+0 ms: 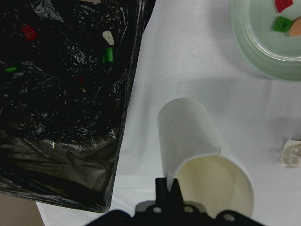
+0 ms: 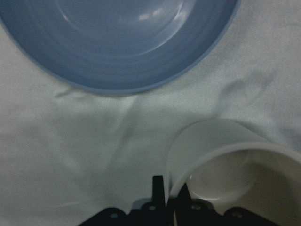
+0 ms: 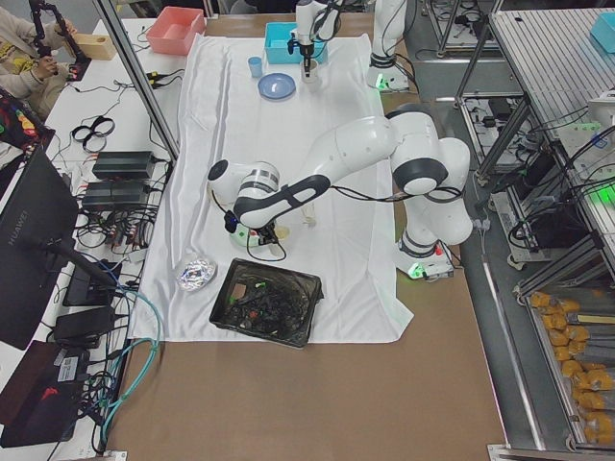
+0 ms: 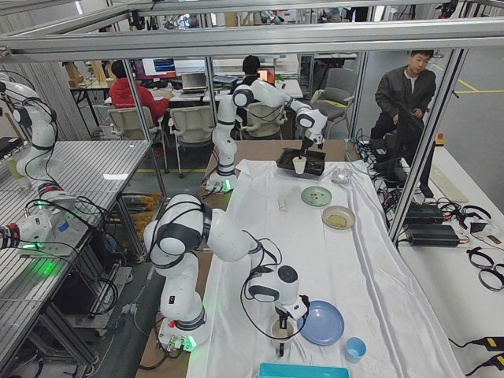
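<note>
My left gripper is shut on the rim of a white cup (image 1: 188,132), held tilted beside the black-lined tray (image 1: 56,84), which holds scattered bits. The green plate (image 1: 249,61) with colored pieces is nearby. At the far end, my right gripper is shut on the rim of another white cup (image 2: 211,136), beside the blue plate (image 2: 117,70).
A tan plate (image 4: 339,224) with a yellow item, a foil dish (image 3: 195,272), a blue cup (image 4: 354,346) and a cyan bin (image 4: 303,372) share the cloth. The cloth's middle is fairly clear.
</note>
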